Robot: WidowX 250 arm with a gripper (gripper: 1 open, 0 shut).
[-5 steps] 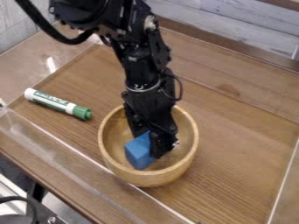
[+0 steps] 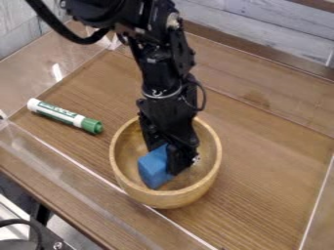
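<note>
My black gripper (image 2: 173, 142) reaches down from the top into a wooden bowl (image 2: 201, 186) at the lower middle. It is shut on a blue block (image 2: 152, 168) inside the bowl; the fingertips are partly hidden against the block and the bowl's shadow.
A white and green tube (image 2: 65, 116) lies on the wooden table left of the bowl. The table's right side (image 2: 261, 176) and back are clear. A pale wall stands along the back, and cables show at the lower left.
The arm has shifted very slightly, with the blue block staying low in the bowl.
</note>
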